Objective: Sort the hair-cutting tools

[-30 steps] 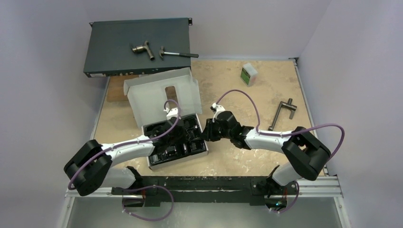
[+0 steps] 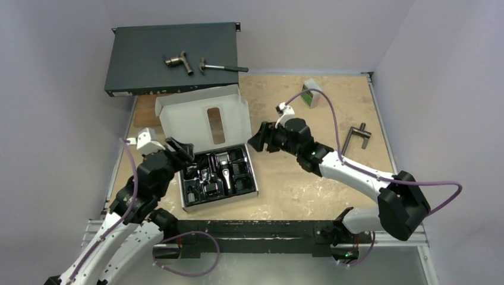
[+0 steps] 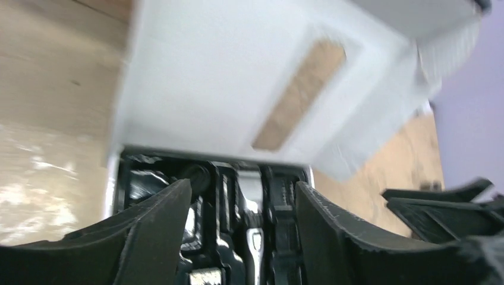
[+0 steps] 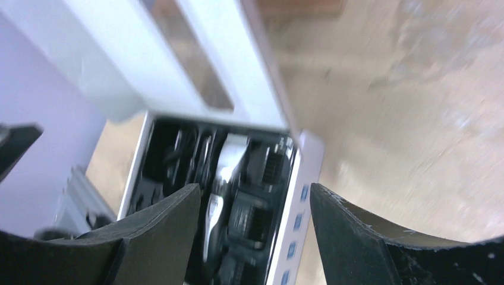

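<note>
The white box (image 2: 221,204) lies on the table with its lid (image 2: 183,119) raised at the back. Its black tray holds the hair cutting tools, among them a silver clipper (image 2: 226,178) and several dark attachments in their compartments; the clipper (image 3: 255,243) also shows in the left wrist view. Over the box's left back corner, my left gripper has its fingers apart and empty. My right gripper is open beside the box's right back corner, nothing between its fingers, apart from the tray.
A dark metal case (image 2: 172,53) with a hammer (image 2: 223,67) and a pipe fitting (image 2: 180,62) on it stands behind the lid. A small green-white box (image 2: 310,95) and another metal fitting (image 2: 356,138) lie on the right. The table's front right is clear.
My left arm has swung up and left from over the tray, uncovering the tools. My right gripper has moved up toward the back.
</note>
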